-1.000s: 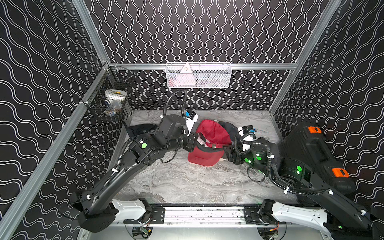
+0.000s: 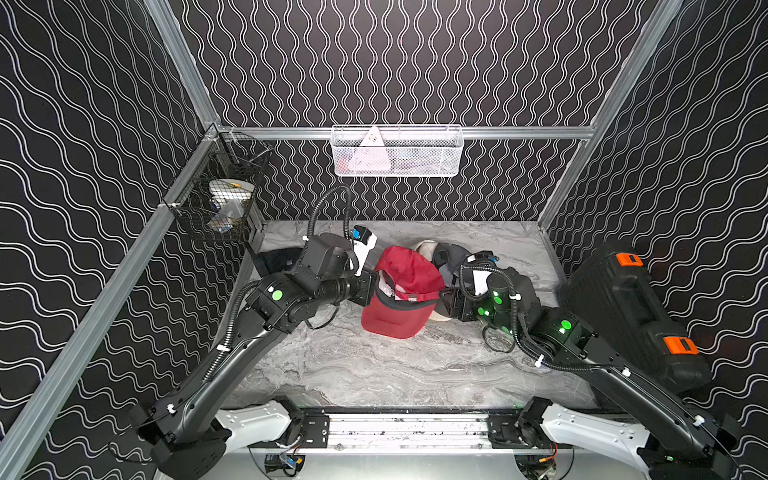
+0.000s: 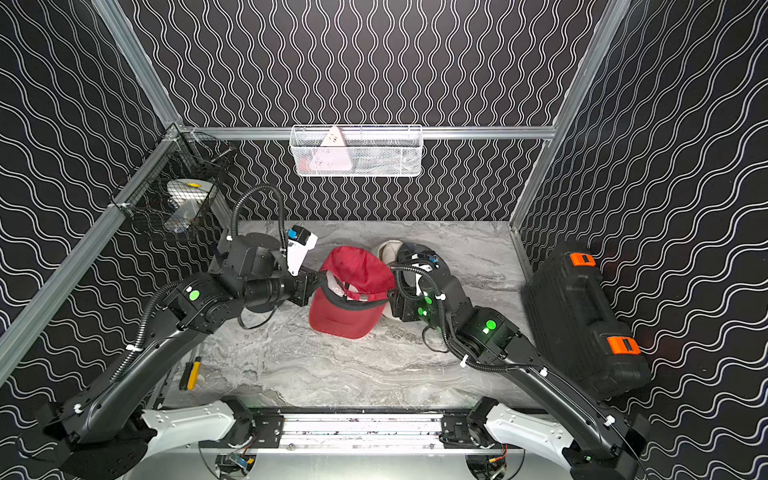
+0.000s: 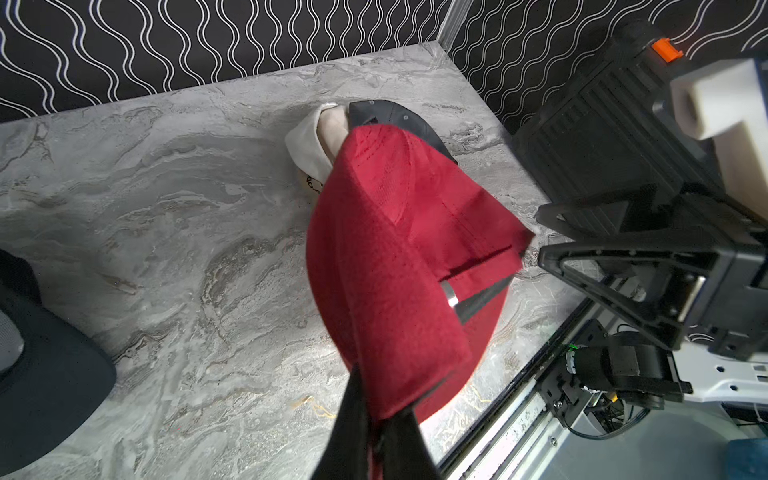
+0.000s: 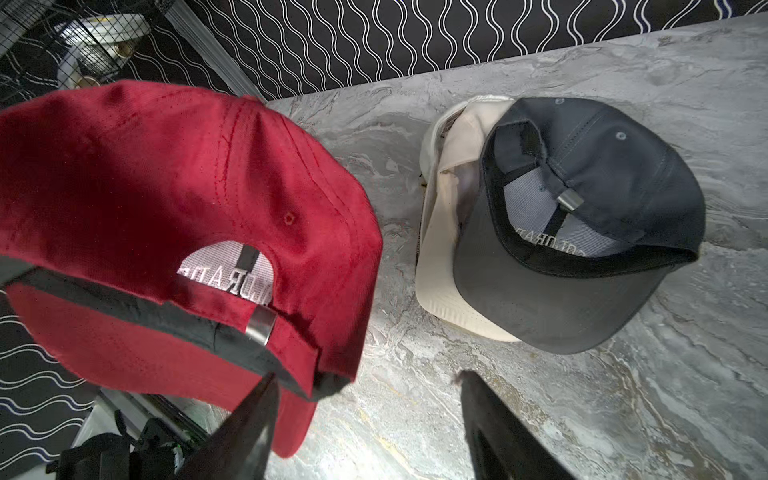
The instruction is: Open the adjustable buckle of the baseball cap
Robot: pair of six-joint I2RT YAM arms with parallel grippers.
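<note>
The red cap (image 2: 416, 276) hangs between my grippers, brim down toward the front. My left gripper is shut on its folded left edge, as the left wrist view shows. The cap's strap with a metal buckle (image 5: 260, 324) runs across the rear opening; the strap end points toward my right gripper. My right gripper stands open beside the strap end, with nothing between its fingers.
A grey cap (image 5: 576, 304) lies on a cream cap (image 5: 444, 264) behind. A dark cap (image 4: 48, 384) lies on the left. A black case (image 2: 640, 320) stands at the right, a wire basket (image 2: 224, 192) hangs at the left.
Both grippers and the red cap have moved leftward in the top left view.
</note>
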